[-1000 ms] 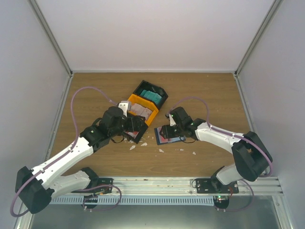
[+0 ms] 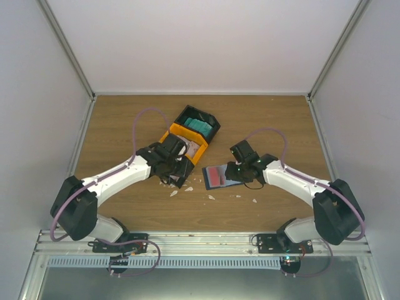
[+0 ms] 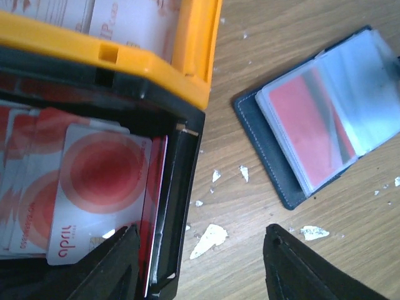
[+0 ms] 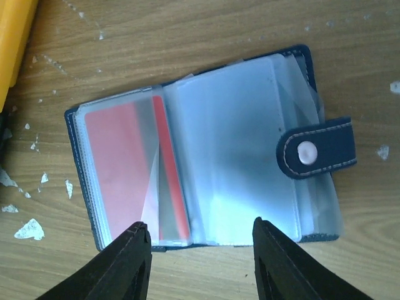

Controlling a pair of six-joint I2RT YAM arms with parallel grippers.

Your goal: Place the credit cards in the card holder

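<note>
The card holder (image 4: 231, 150) lies open on the table, a dark blue cover with clear sleeves. In the right wrist view a red card (image 4: 117, 169) shows in its left-hand sleeves. My right gripper is above its near edge, open, nothing between the fingers. Several white cards with red circles (image 3: 103, 169) stand in the nearest black box (image 3: 187, 181). Over that box's right side, partly past its wall, is my left gripper, open and empty in the left wrist view.
Behind the black box are a yellow box (image 2: 202, 149) with pale cards and another black box (image 2: 215, 125) with teal cards. White flakes (image 3: 209, 239) mark the wood. Bare table surrounds the holder's right and front.
My left gripper has come lower and slightly right over the nearest box. My right gripper has moved right along the card holder, uncovering the red card's sleeve in the top view.
</note>
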